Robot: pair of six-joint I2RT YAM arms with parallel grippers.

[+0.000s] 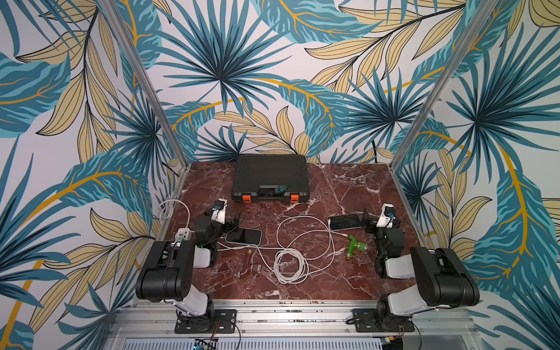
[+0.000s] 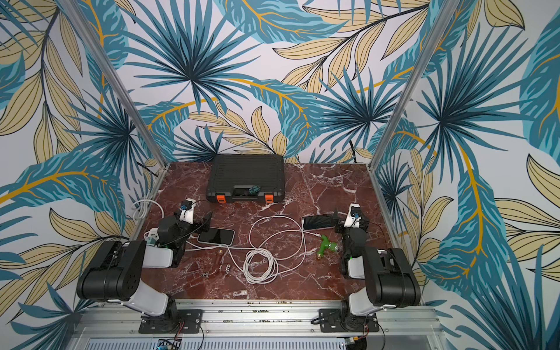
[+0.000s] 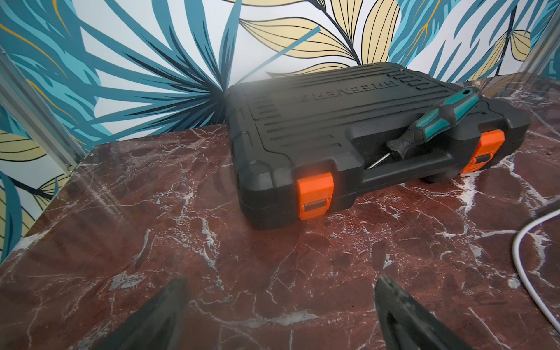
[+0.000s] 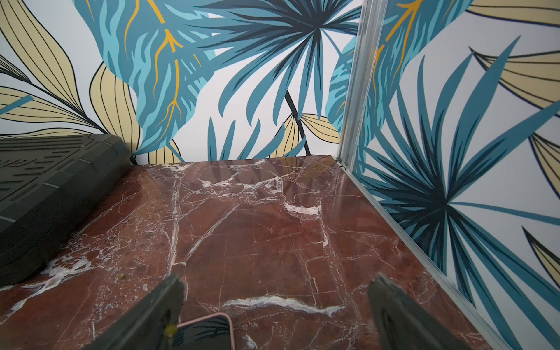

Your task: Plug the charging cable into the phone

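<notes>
Two dark-screened phones lie flat on the red marble table: one phone (image 1: 243, 236) close to the left gripper, another phone (image 1: 345, 221) just left of the right gripper. The white charging cable (image 1: 290, 263) is coiled mid-table, and its plug end (image 1: 344, 234) lies close to the green object. My left gripper is open, with only bare table between its blurred fingers. Likewise open and empty is my right gripper; a corner of the right-hand phone (image 4: 204, 333) shows beside its left finger.
A black tool case (image 1: 270, 176) with orange latches stands at the back, a teal screwdriver (image 3: 437, 122) on it. A green object (image 1: 354, 246) lies near the right arm. A white power strip (image 1: 183, 234) is at left. The back right table is clear.
</notes>
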